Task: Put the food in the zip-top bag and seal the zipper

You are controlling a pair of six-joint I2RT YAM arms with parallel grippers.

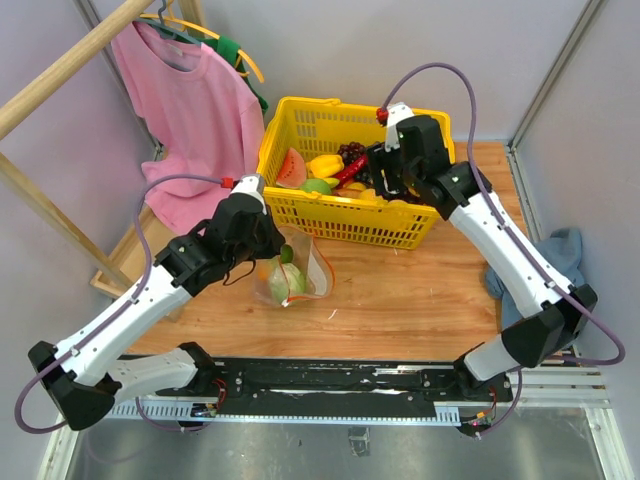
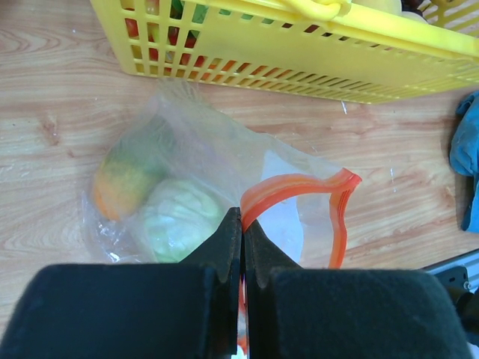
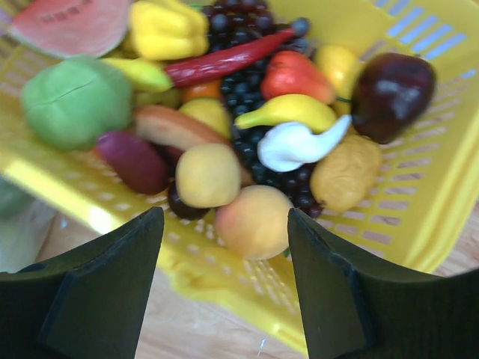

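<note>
The clear zip top bag (image 2: 217,138) lies on the table in front of the basket, its orange zipper edge (image 2: 296,182) bowed open. Inside it are a pale green cabbage (image 2: 179,217) and a green-and-orange item (image 2: 123,183). My left gripper is shut on the bag's edge at the orange strip. Over the basket hangs my right gripper, fingers parted, with nothing held between them. Below it in the right wrist view are a peach (image 3: 254,223), a small yellowish fruit (image 3: 208,176) and an eggplant (image 3: 135,161).
The yellow basket (image 1: 350,228) stands at the back, full of toy food such as a red chili (image 3: 228,60) and a white garlic (image 3: 299,144). A pink shirt hangs at left. A blue cloth (image 1: 560,255) lies at right. The table's middle right is clear.
</note>
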